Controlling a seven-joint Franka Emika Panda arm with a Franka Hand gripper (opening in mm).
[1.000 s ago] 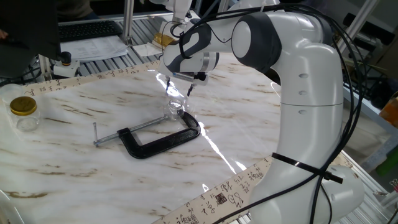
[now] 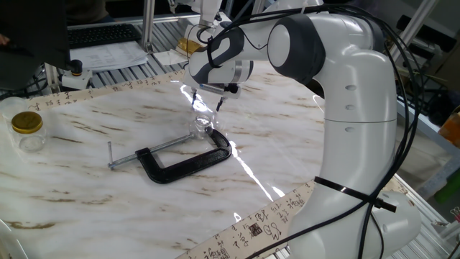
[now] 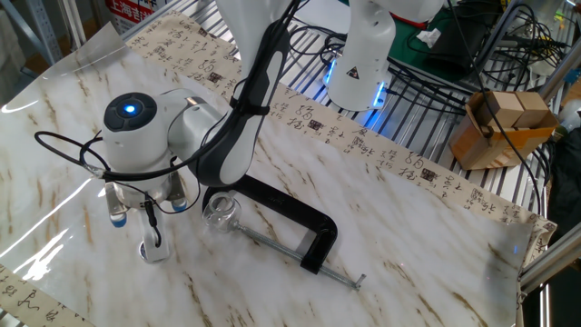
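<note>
A black C-clamp (image 2: pixel 188 168) with a silver screw lies flat on the marble-patterned table. At the clamp's jaw end stands a small clear glass container (image 2: pixel 203 126), also visible in exterior view 2 as a round clear vessel (image 3: pixel 221 212) by the screw's tip. My gripper (image 2: pixel 207 102) points downward above the table, behind the glass in exterior view 1. Its two fingers look spread apart, with nothing visible between them. From the second exterior view, the gripper (image 3: pixel 148 214) is left of the glass and clamp, apart from both.
A clear jar with a gold lid (image 2: pixel 28 132) stands at the table's left in exterior view 1. Beyond the table edge are a cardboard box (image 3: pixel 499 132) and a keyboard (image 2: pixel 104 35). Much of the tabletop around the clamp is bare.
</note>
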